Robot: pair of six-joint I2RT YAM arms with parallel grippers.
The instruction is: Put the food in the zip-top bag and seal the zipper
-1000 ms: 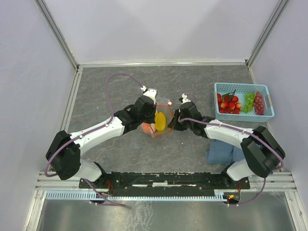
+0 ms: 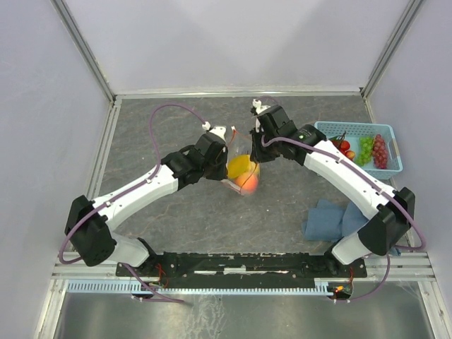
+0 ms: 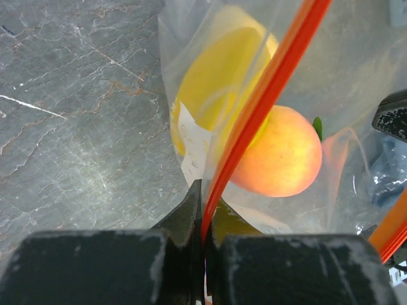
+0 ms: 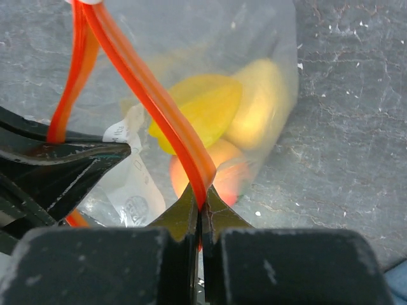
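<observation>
Between my two grippers hangs the clear zip top bag, its orange zipper rim [image 3: 257,108] standing up as a band. Inside it lie a yellow fruit and a peach; a second, paler yellow fruit [image 4: 257,105] shows through the film in the right wrist view. My left gripper [image 2: 227,176] is shut on one side of the orange rim. The right gripper [image 2: 258,161] is shut on the opposite side, with the orange band [image 4: 172,127] running down between its fingertips. The bag's mouth is apart between them.
A light blue basket [image 2: 397,152] with grapes [image 2: 379,152] and red fruits [image 2: 345,146] stands at the right, partly behind my right arm. Blue cloth [image 2: 326,220] lies at the front right. The grey table on the left is clear.
The right gripper has come up and a little toward the back. The peach has shifted right within the bag.
</observation>
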